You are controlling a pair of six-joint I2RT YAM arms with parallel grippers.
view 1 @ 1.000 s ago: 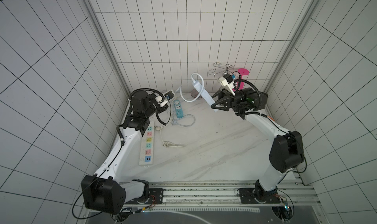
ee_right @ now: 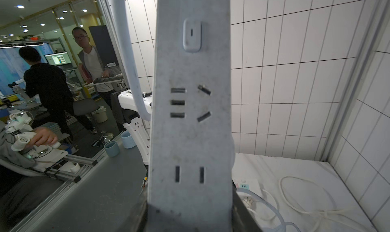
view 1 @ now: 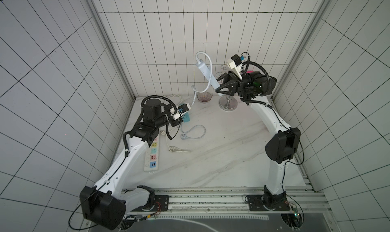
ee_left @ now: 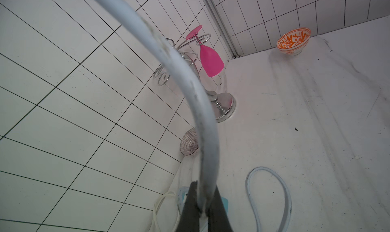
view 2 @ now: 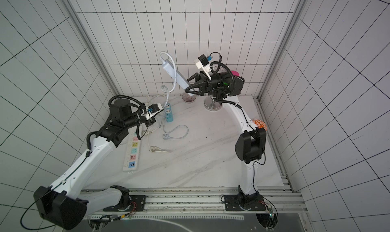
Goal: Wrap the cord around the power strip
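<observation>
The pale blue-white power strip point(view 1: 206, 71) is in the air at the back middle, tilted up to the left. My right gripper point(view 1: 218, 84) is shut on its lower end; the socket face of the strip point(ee_right: 189, 138) fills the middle of the right wrist view. From the strip's raised end the thick pale cord point(view 1: 210, 69) loops over, hangs down and runs left to my left gripper. In the left wrist view the cord point(ee_left: 199, 106) passes between those shut fingers. Its free part lies curved on the table with the plug point(view 1: 184, 136).
A white strip with coloured sockets point(view 1: 152, 154) and a small blue strip point(view 1: 185, 117) lie near the left arm. A tinted glass point(view 1: 204, 97) and a metal stand point(view 1: 228, 103) are at the back. An orange bowl point(view 2: 260, 124) stands right. The middle table is clear.
The right gripper has carried the strip up. The left gripper has moved somewhat right and forward, and the cord loop now hangs higher.
</observation>
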